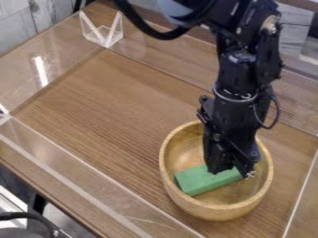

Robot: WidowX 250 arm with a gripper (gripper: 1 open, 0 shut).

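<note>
A yellow bowl (179, 199) stands at the lower right of the table, with a green block (199, 180) lying in it. My gripper (226, 165) reaches down into the bowl at the block's right end, shut on the green block, though its dark body partly hides the fingertips and that end of the block.
The wooden table (99, 121) is mostly clear to the left of the bowl. A clear plastic holder (102, 28) stands at the back left. Rails run along the table's edges.
</note>
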